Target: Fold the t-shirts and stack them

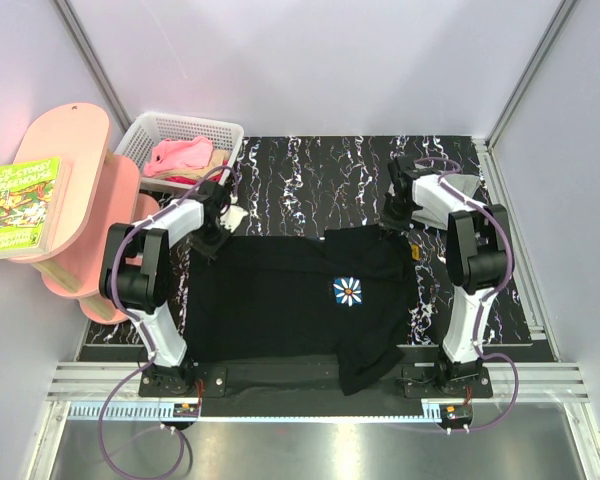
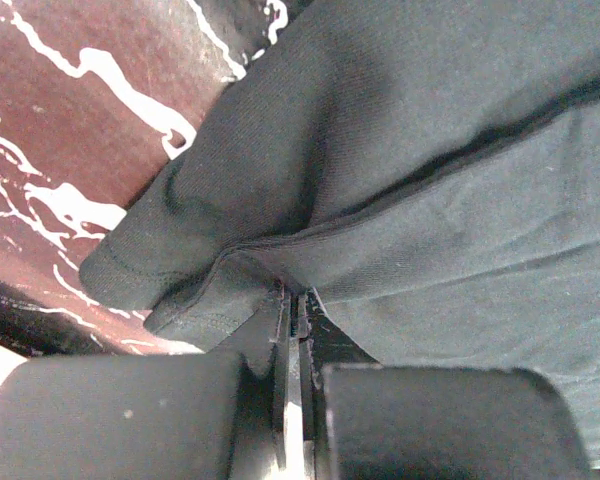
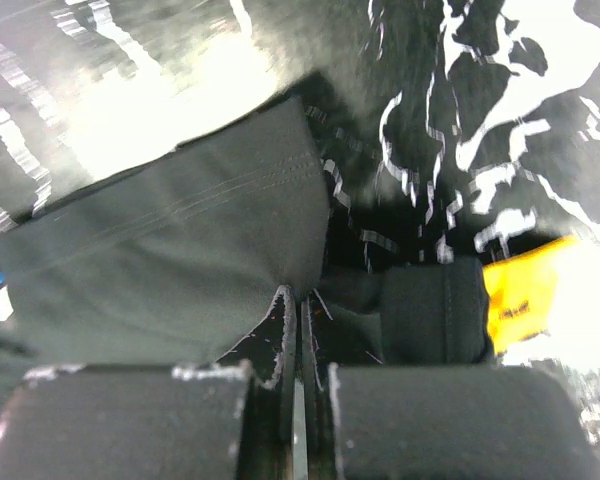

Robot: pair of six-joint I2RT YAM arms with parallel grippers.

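A black t-shirt with a flower print lies spread on the marble table, one flap hanging over the front edge. My left gripper is shut on the shirt's upper left corner, where a folded hem runs through the cloth. My right gripper is shut on the fabric at the upper right corner, beside a small yellow item partly under the cloth. In the top view both grippers sit low over the shirt's far edge, at opposite ends.
A white basket of pink and other clothes stands at back left, next to a pink shelf with a book. A pale grey object lies behind the right arm. The back middle of the table is clear.
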